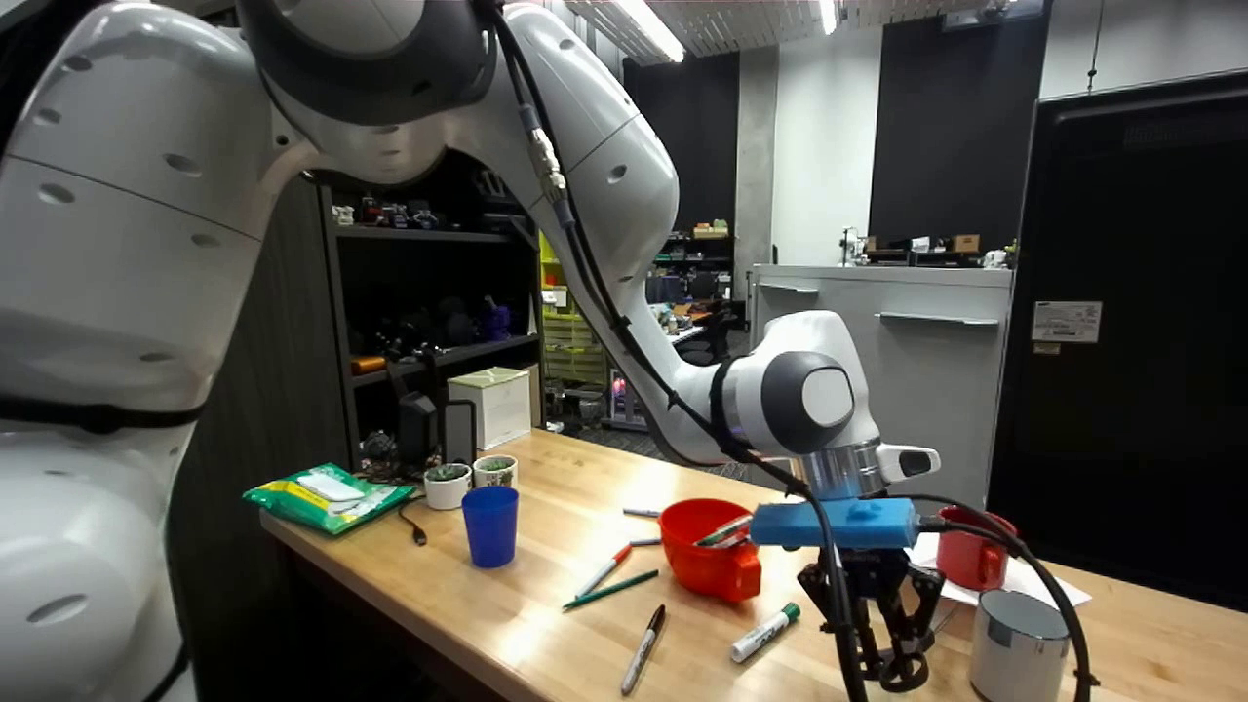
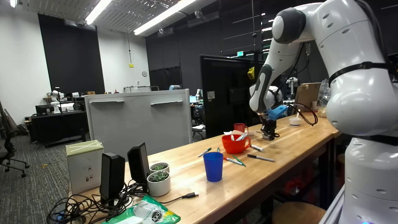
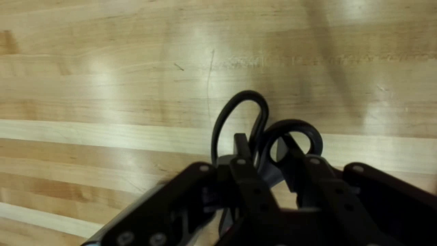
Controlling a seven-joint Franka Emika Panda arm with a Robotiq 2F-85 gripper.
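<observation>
In the wrist view a pair of black-handled scissors sits between the fingers of my gripper, which is shut on the handle part. Both handle loops stick out past the fingertips, and most of the blades is hidden by the gripper. From exterior view 1 the gripper is left of the grey metal can, with a dark loop at the fingertips. In exterior view 2 the gripper is over the far part of the table, right of the orange-red bowl-shaped cup.
Markers stand in the orange-red cup; several lie around it, including a green-capped marker and a black marker. A red mug stands on white paper behind the arm. A blue cup stands farther left, with bare table before it.
</observation>
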